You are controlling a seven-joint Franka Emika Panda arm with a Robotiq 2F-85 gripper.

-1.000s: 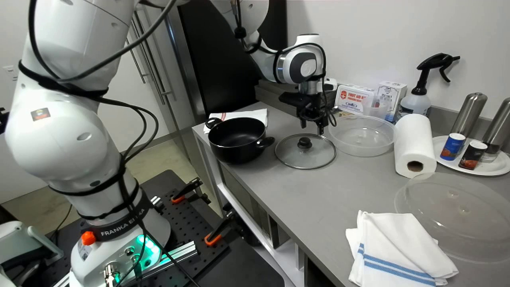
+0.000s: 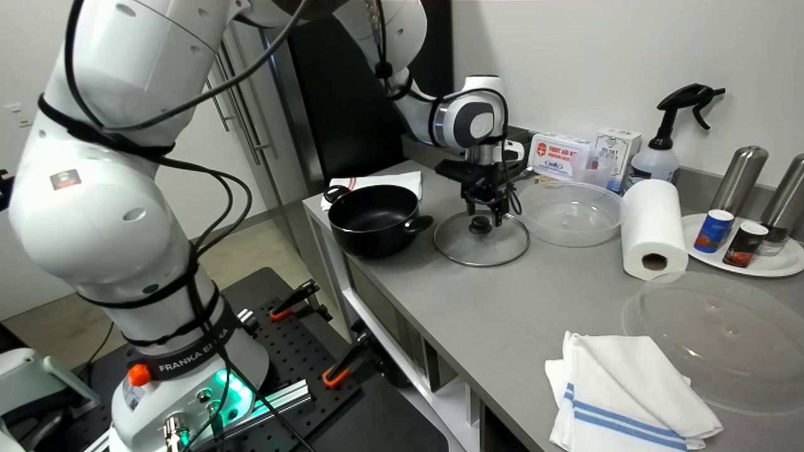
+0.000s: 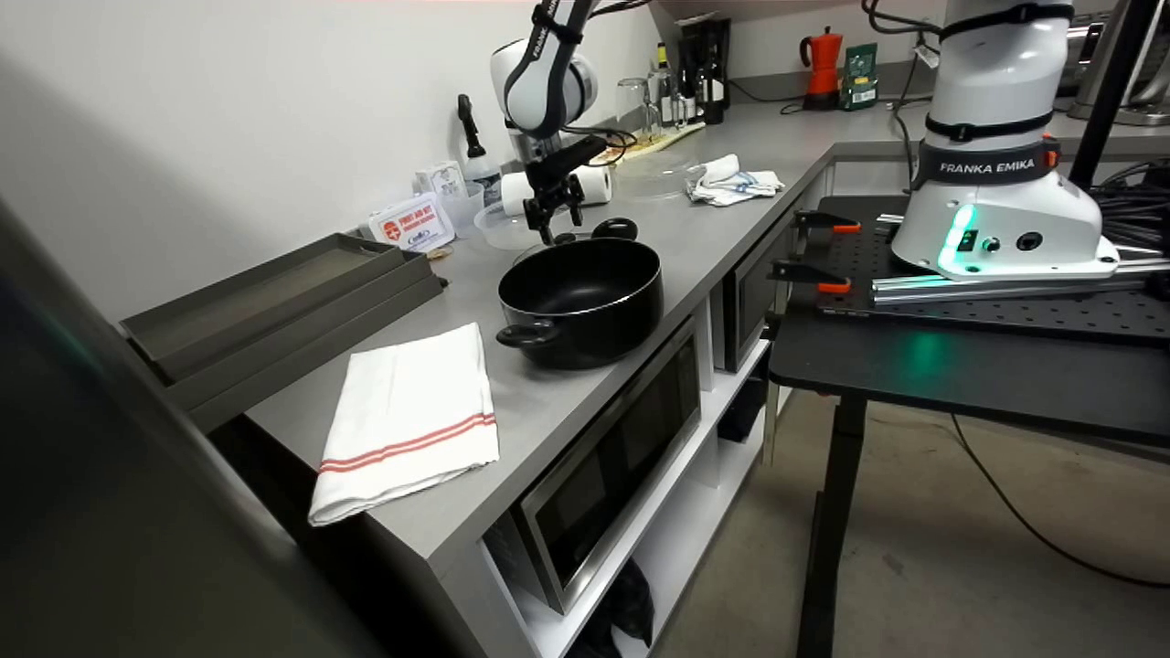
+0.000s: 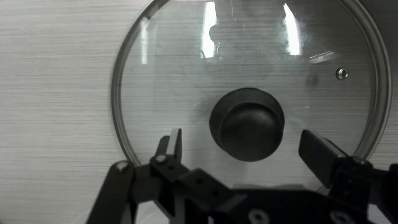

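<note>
A round glass lid (image 2: 501, 247) with a metal rim lies flat on the grey counter. Its black knob (image 4: 252, 128) shows near the middle of the wrist view, between and a little ahead of my open fingers, touching neither. My gripper (image 2: 483, 214) points down just over the lid; in the wrist view its left finger (image 4: 178, 145) and right finger (image 4: 317, 155) stand wide apart with nothing held. Beside the lid stands an empty black pot (image 2: 369, 233) with two handles, uncovered. From the other side, my gripper (image 3: 561, 225) appears behind the pot (image 3: 592, 323).
A clear plastic bowl (image 2: 573, 226) sits close beside the lid, with a paper towel roll (image 2: 654, 226) past it. A red-striped towel (image 3: 417, 406) lies by the pot. Dark trays (image 3: 285, 307) line the wall. The counter's middle front (image 2: 497, 324) is bare.
My gripper has come down toward the lid's knob and shifted slightly left in exterior view 1. The lid and pot have stayed in place.
</note>
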